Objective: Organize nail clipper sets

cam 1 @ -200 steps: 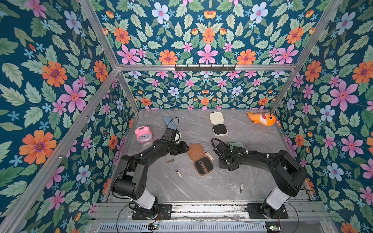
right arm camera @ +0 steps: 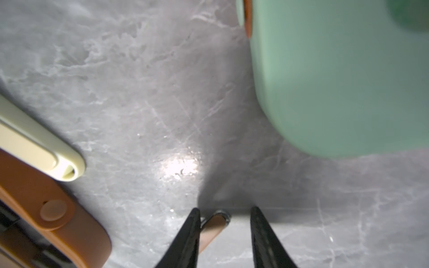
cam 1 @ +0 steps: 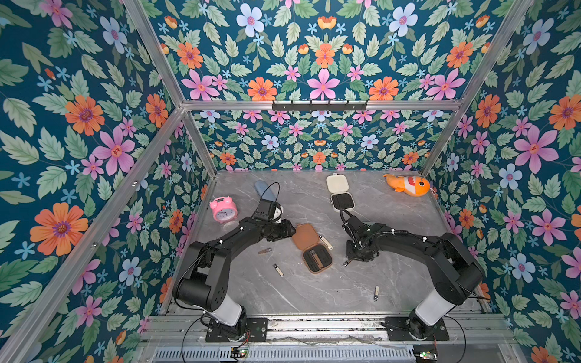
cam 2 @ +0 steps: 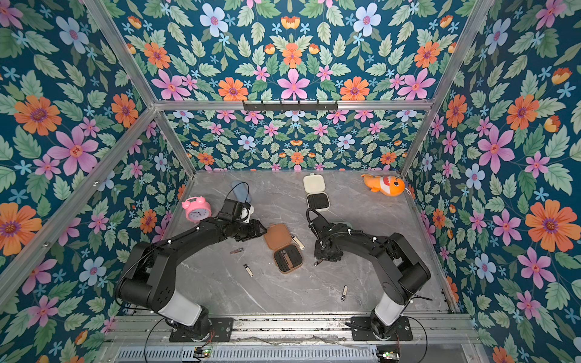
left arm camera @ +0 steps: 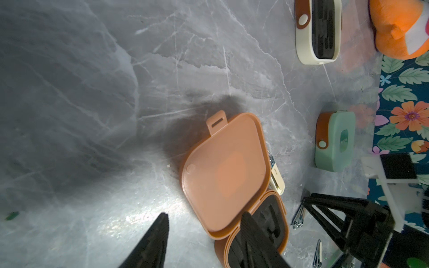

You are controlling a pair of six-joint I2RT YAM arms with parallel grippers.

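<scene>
An open brown case [cam 1: 317, 258] lies mid-table, its lid [left arm camera: 228, 174] folded back and a brown strip visible inside. Over the lid side my left gripper hovers open and empty. My right gripper is part open, low over the table right of that case. Between its fingers shows the end of a brownish-pink clipper [right arm camera: 212, 231], partly covered by one finger; no grip on it shows. A cream clipper [cam 1: 325, 242] rests against the brown case. Other clippers lie loose at the left [cam 1: 278, 270] and front right [cam 1: 376, 293].
Beside my right gripper sits a closed mint case [right arm camera: 339, 80], mostly hidden from above by the arm. An open cream case [cam 1: 342, 201] stands behind. Pink clock [cam 1: 224, 210] at left, orange plush [cam 1: 409, 185] at back right. The front table is mostly clear.
My right gripper swung a little to the right, away from the brown case. The left arm and the loose clippers look unmoved.
</scene>
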